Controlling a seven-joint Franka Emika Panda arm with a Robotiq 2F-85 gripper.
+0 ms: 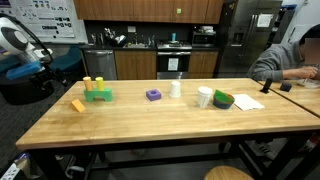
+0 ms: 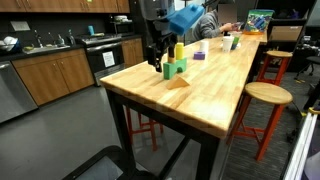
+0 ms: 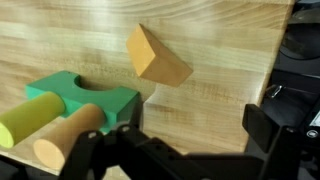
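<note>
My gripper stands open above the wooden table's left end, with nothing between its fingers. An orange wedge-shaped block (image 3: 158, 57) lies on the tabletop ahead of the fingers in the wrist view, apart from them. In the same view a green block (image 3: 100, 100) with a curved notch is at the left, close by the left finger. A yellow cylinder (image 3: 30, 118) and an orange cylinder (image 3: 70, 135) are beside it. From the front, the green block (image 1: 98, 95) stands behind the orange block (image 1: 78, 105), with the yellow and orange pieces upright at it.
Along the table (image 1: 180, 120) stand a purple block (image 1: 153, 94), a white container (image 1: 175, 88), a white cup (image 1: 204, 96) and a dark bowl (image 1: 223, 99) with colourful contents. A person (image 1: 290, 65) is at the far right. The front middle of the tabletop is clear.
</note>
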